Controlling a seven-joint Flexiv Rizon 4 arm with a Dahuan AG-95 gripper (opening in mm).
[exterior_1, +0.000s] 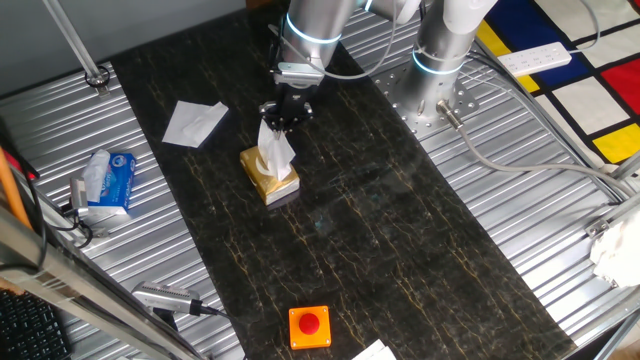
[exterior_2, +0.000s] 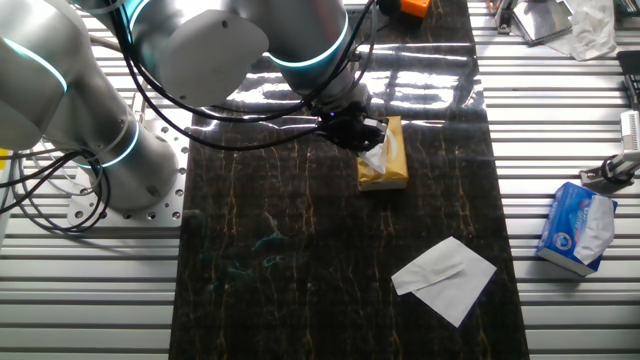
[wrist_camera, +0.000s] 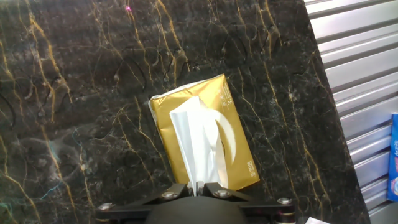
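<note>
A gold tissue pack (wrist_camera: 235, 124) lies on the dark marbled tabletop, a white tissue (wrist_camera: 198, 137) standing up out of its slot. In the wrist view my gripper is shut, its fingertips close together on the tissue's upper end. Exterior view 1 shows the tissue (exterior_1: 274, 152) rising from the pack (exterior_1: 270, 182) to the gripper (exterior_1: 272, 124) just above it. From the other side, the gripper (exterior_2: 374, 138) hides part of the tissue over the pack (exterior_2: 394, 172). A loose white tissue sheet (exterior_2: 447, 280) lies flat on the table, apart from the pack.
An orange box with a red button (exterior_1: 310, 326) sits at the table's near end. Beyond the table edge, a blue tissue pack (exterior_1: 112, 182) rests on the slatted metal surface. Most of the tabletop (exterior_1: 370, 240) between pack and button is clear.
</note>
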